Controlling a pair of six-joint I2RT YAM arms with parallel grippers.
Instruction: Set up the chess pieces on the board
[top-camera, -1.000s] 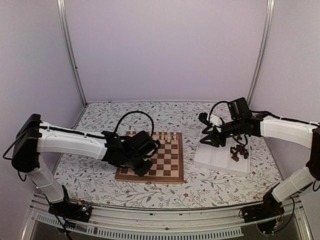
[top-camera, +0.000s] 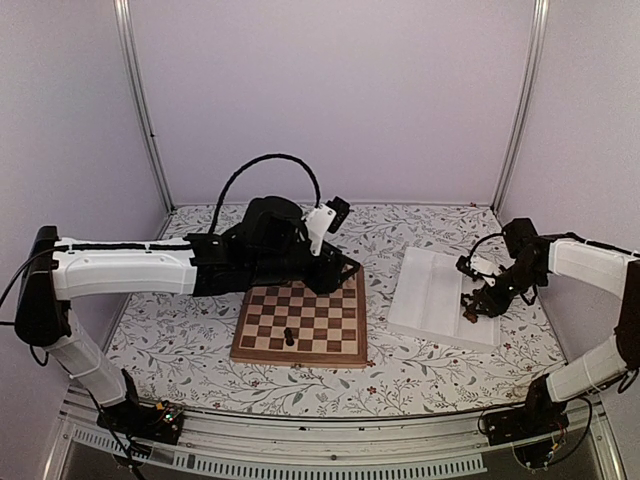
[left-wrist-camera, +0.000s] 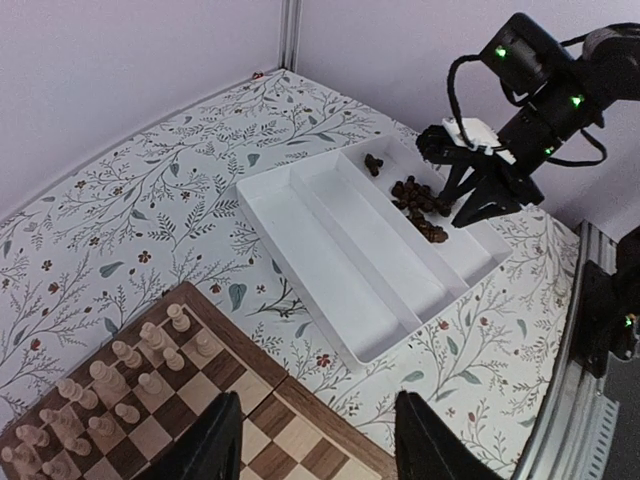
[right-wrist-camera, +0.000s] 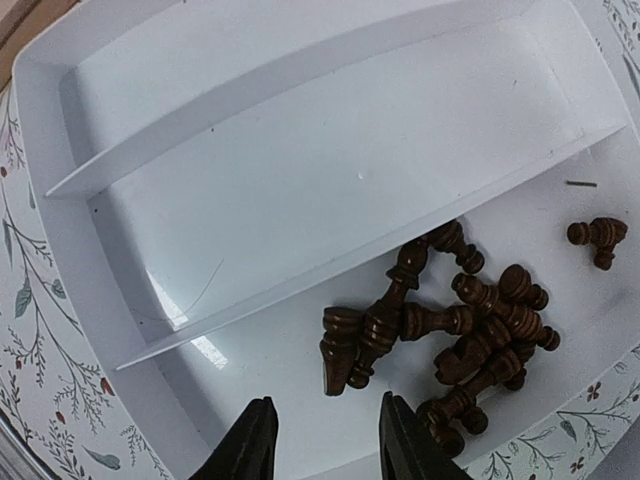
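Observation:
The chessboard (top-camera: 270, 350) carries one dark piece (top-camera: 289, 337) near its front middle; light pieces (left-wrist-camera: 106, 378) stand along its back rows. My left gripper is raised above the board, open, nothing seen between its fingers. The white tray (top-camera: 422, 295) lies right of the board, its right compartment holding a pile of dark pieces (right-wrist-camera: 380, 330) and a separate small piece (right-wrist-camera: 600, 235). My right gripper hangs low over that compartment beside the pile, fingers apart and empty.
The patterned table top (top-camera: 190, 350) is clear around the board and between board and tray. Walls stand at the back and both sides.
My left arm has risen from low over the board, uncovering the dark piece. My right gripper has moved rightward from the tray's left part to the dark pieces.

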